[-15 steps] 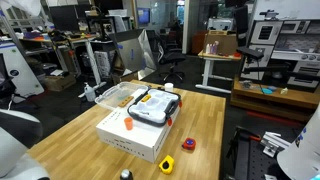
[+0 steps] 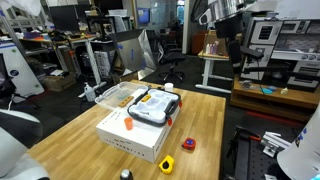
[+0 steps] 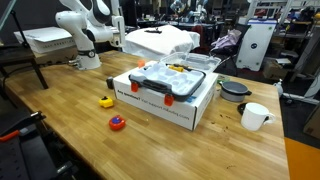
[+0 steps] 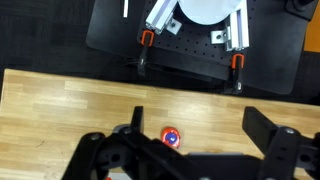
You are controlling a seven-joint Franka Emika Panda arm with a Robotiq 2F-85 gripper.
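High above the right side of the table, my gripper stands open. Its dark fingers (image 4: 124,146) spread wide in the wrist view, with nothing gripped. A small red round object with a blue centre (image 4: 171,136) lies on the wood far below, showing between the fingers. The same red object (image 3: 117,123) rests near the table's edge in exterior view 2. Close to it is a small yellow object (image 2: 168,165). A white box (image 3: 185,110) carries a clear-lidded case with red latches (image 3: 168,98); an orange cup (image 2: 128,123) is by the case.
A white mug (image 3: 255,117) and a dark lidded pot (image 3: 234,90) stand beyond the box. A clear bin (image 2: 118,96) sits behind the case. Bare wood (image 3: 190,148) lies in front of the box. The black perforated mount (image 4: 190,45) borders the table.
My gripper and arm have come lower into exterior view 1, showing more of themselves at upper right. The objects on the table have stayed put.
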